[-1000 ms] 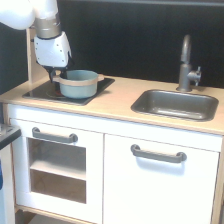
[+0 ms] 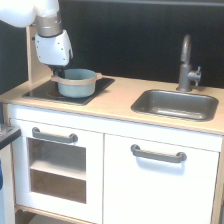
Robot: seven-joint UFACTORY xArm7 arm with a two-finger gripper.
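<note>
A blue-grey pot (image 2: 77, 85) with a tan rim and handles stands on the black stove top (image 2: 42, 92), at the left of the toy kitchen counter. From above, the white arm reaches down to the pot's back left side, and its dark gripper (image 2: 58, 72) is at or just over the rim there. The fingers are small and dark against the black wall, so whether they are open or touch the rim is unclear.
To the right, a metal sink (image 2: 175, 104) with a tall grey faucet (image 2: 187, 65) is set into the wooden counter (image 2: 118, 98). The counter between stove and sink is bare. Below are white cabinet doors with grey handles (image 2: 158, 154).
The arm's white end has come slightly right and its gripper sits a little lower at the pot's rim. The pot appears shifted very slightly left, still on the stove.
</note>
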